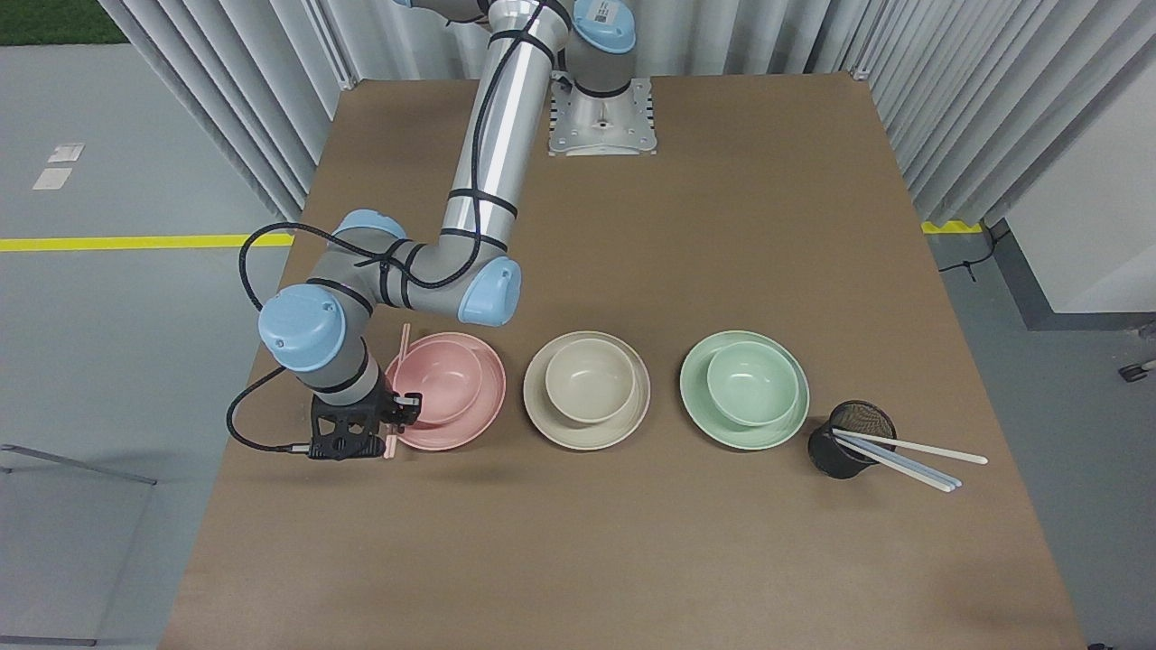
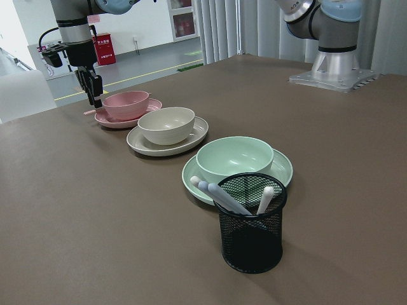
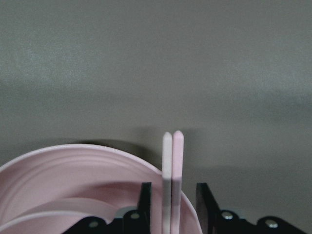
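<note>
Pink chopsticks (image 3: 176,165) lie along the left edge of the pink plate (image 1: 469,427), beside the pink bowl (image 1: 444,378); their ends show in the front and wrist views. My gripper is low over them, its fingers open, one on each side of the pair, with a gap to each. In the left view it reaches down at the plate's far side (image 2: 95,101).
A cream bowl on a plate (image 1: 590,378) and a green bowl on a plate (image 1: 750,380) stand to the right, then a black mesh cup (image 1: 832,457) holding several chopsticks. The table's front (image 1: 607,552) is clear.
</note>
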